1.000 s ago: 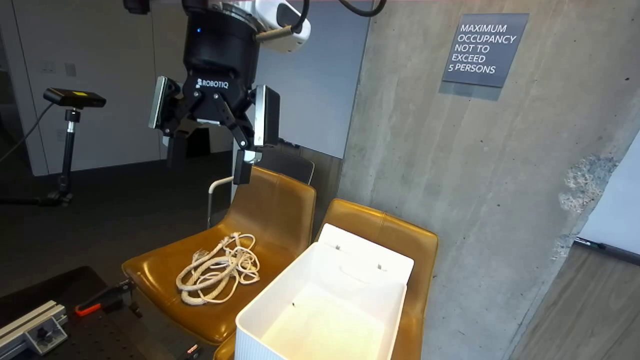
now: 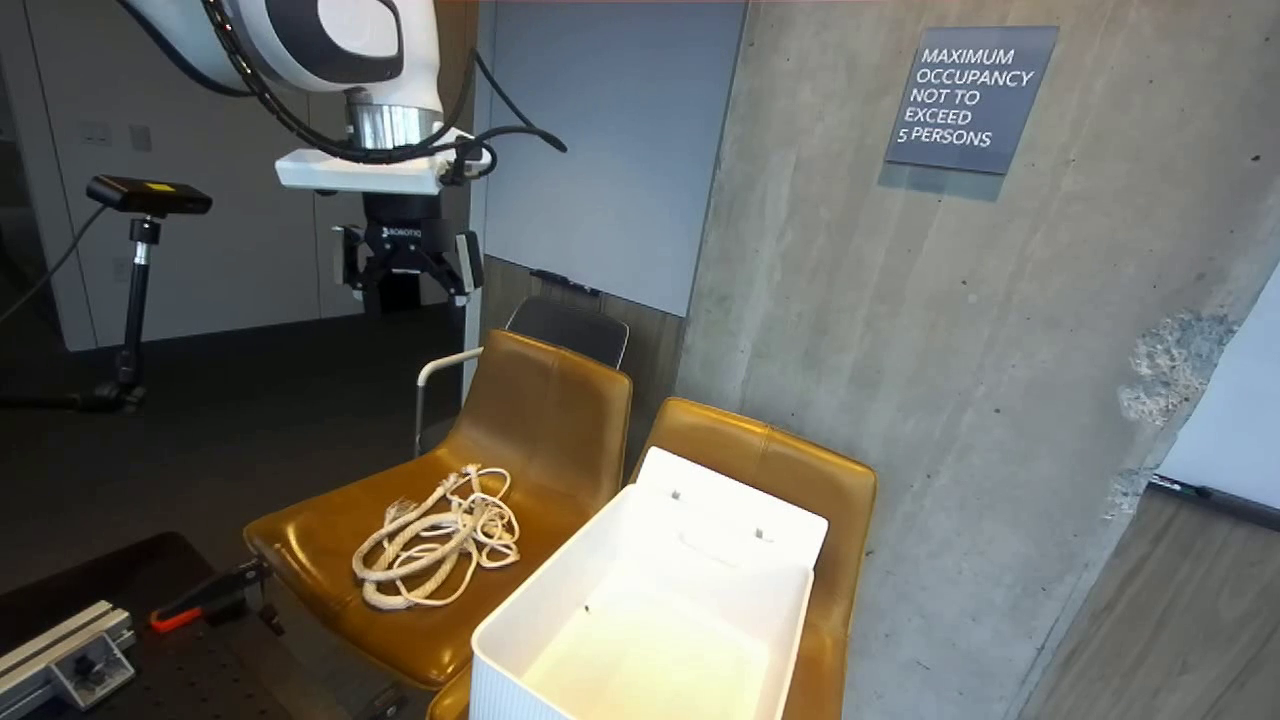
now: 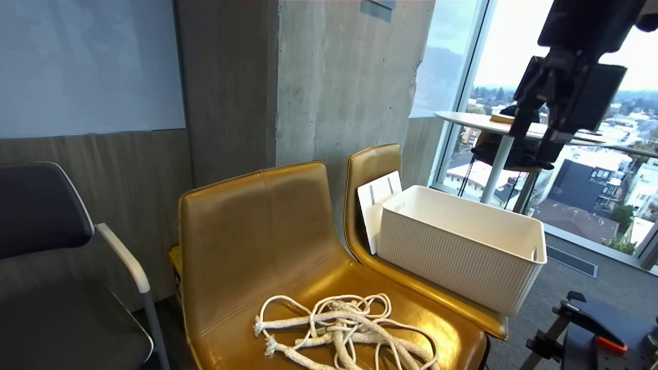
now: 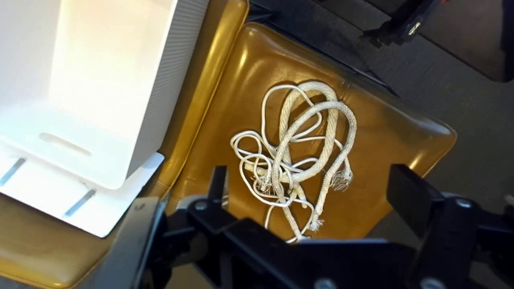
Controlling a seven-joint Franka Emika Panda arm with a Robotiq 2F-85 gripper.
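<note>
A loose tangle of off-white rope [image 2: 434, 536], thick and thin strands with frayed ends, lies on the seat of a tan leather chair [image 3: 253, 234]. On the neighbouring chair stands a white ribbed bin [image 3: 462, 259], its inside empty apart from a small dark speck. High above the chairs hangs my gripper [image 2: 408, 288], open, with nothing between its fingers. From the wrist view the rope [image 4: 313, 139] shows below and ahead of the spread fingers [image 4: 412, 197], well apart from them. The bin [image 4: 159, 96] is at the upper left there.
A white panel [image 3: 376, 203] leans between the bin and its chair's backrest. A concrete wall [image 2: 960, 420] rises behind the chairs. To the left, a camera on a stand [image 2: 142, 258] and a clamp [image 2: 216, 596] show. The air above the rope is clear.
My arm has drawn back away from the exterior view 1 camera, so the gripper looks much smaller. It stays open. Rope and bin have not moved.
</note>
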